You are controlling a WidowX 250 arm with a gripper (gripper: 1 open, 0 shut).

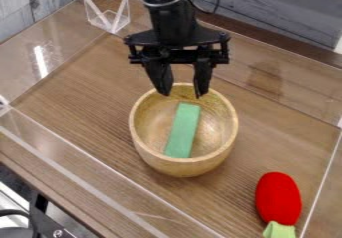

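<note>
A round wooden bowl [150, 143] sits mid-table with a green oblong block [183, 131] lying inside it. My black gripper [181, 81] hangs above the bowl's back rim, its fingers apart with nothing visible between them.
A red rounded object [278, 197] with a pale green part [278, 229] lies at the front right. A clear plastic item [107, 12] stands at the back left. The table's left and right sides are mostly clear.
</note>
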